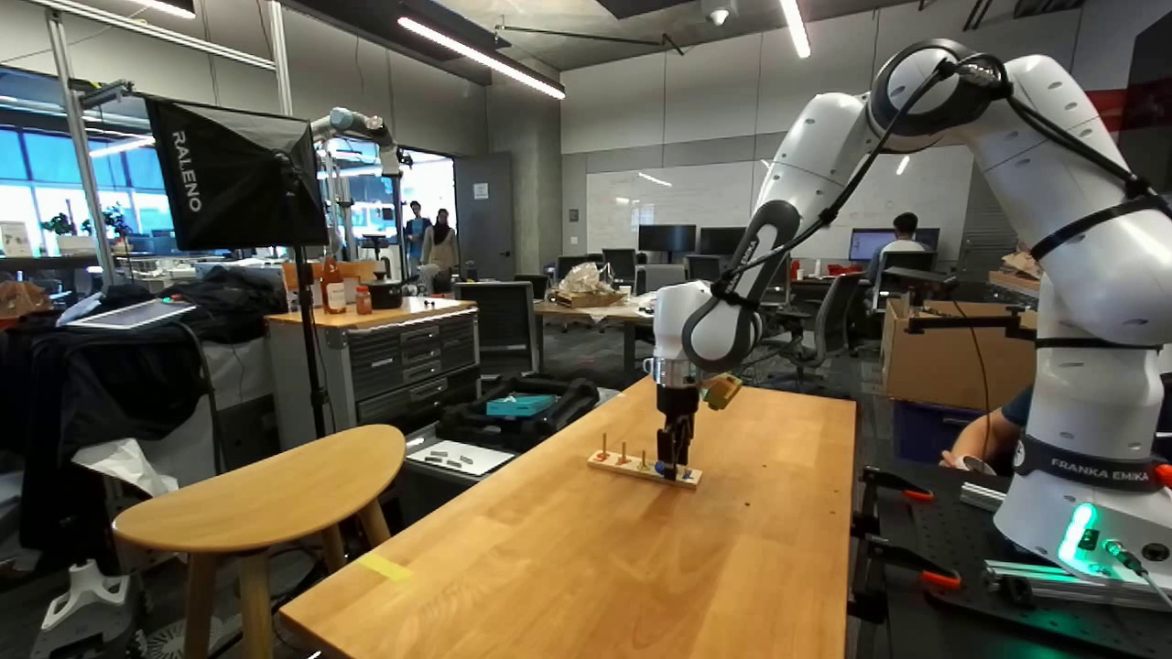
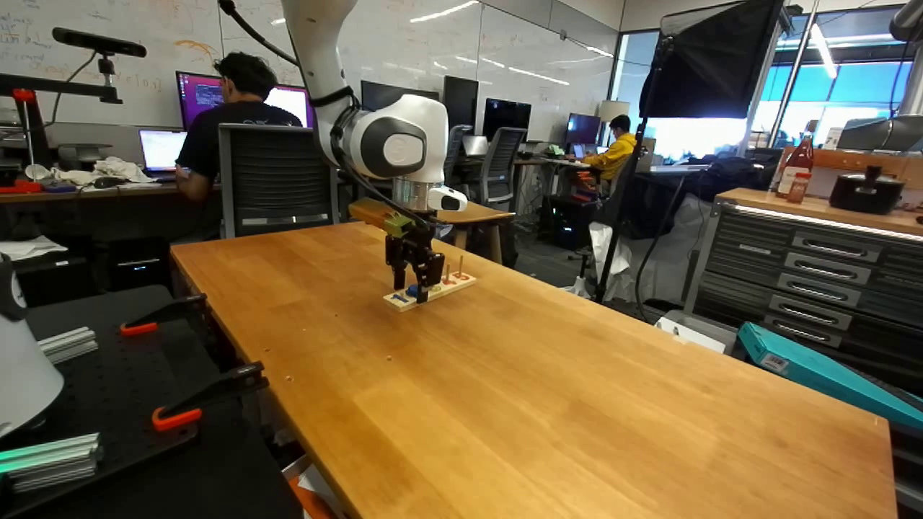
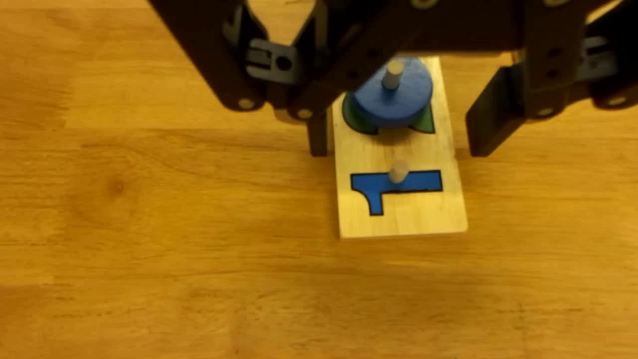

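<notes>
A narrow wooden peg board (image 3: 395, 226) lies on the table, a blue numeral 1 (image 3: 418, 180) at its near end in the wrist view. A blue disc (image 3: 387, 102) rests around the peg over a green numeral, covering much of that numeral. My gripper is lowered over the board with its fingers apart, the left finger (image 3: 318, 134) and right finger (image 3: 493, 119) appearing on either side of the board. No contact with the disc shows. In exterior view 2, the peg board (image 2: 399, 303) is partly behind the gripper (image 2: 411, 291).
Bare wooden table (image 1: 615, 571) surrounds the board on all sides. Taller pegs (image 1: 604, 443) stand upright toward the board's other end. Orange-tipped clamps (image 1: 939, 577) sit along the table edge beside the robot base.
</notes>
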